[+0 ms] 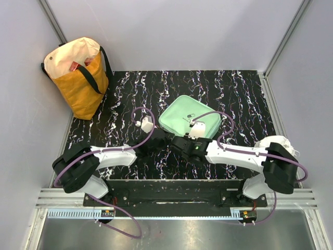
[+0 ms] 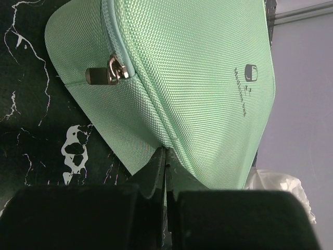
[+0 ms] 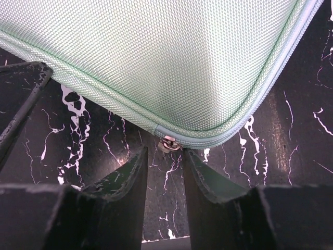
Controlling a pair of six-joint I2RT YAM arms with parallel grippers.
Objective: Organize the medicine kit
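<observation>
The mint-green fabric medicine case [image 1: 182, 109] lies closed on the black marbled table, angled, with a pill logo on its lid. In the left wrist view my left gripper is shut against the case's unzipped hinge side, past the end of the zipper. A metal zipper pull [image 2: 99, 75] sits above it on that side. In the right wrist view a zipper pull [image 3: 169, 144] at the case's near corner lies between the fingertips of my part-open right gripper.
A yellow tote bag [image 1: 80, 91] stands at the back left. A white bag [image 1: 273, 140] sits at the right edge, partly behind the right arm. The back of the table round the case is clear.
</observation>
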